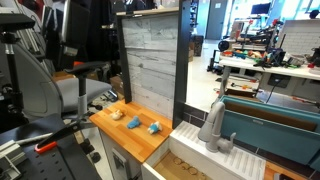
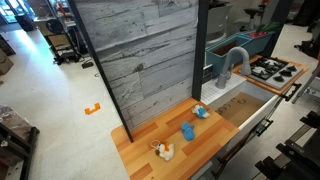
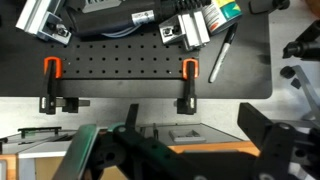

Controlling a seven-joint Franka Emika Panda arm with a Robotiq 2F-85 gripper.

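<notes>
On the wooden counter [image 1: 142, 142] lie three small items: a pale yellowish one [image 1: 115, 115], a blue one [image 1: 133, 122] and a blue-and-white one [image 1: 154, 127]. Exterior view 2 has the same row, with the pale and orange item [image 2: 163, 151] nearest, then the blue item [image 2: 187, 131] and the blue-and-white item [image 2: 200, 111]. A dark part of my arm [image 1: 72, 28] shows at the upper left, well away from these items. Dark gripper parts fill the bottom of the wrist view, with a black perforated plate [image 3: 130, 67] in its upper half. Whether the gripper is open or shut is unclear.
Right of the counter are a grey faucet [image 1: 213, 122] and a sink basin. A tall grey panel [image 1: 152, 65] stands behind the counter. Two orange-and-black clamps, left [image 3: 50, 85] and right [image 3: 188, 85], and a pen [image 3: 222, 56] lie on the plate.
</notes>
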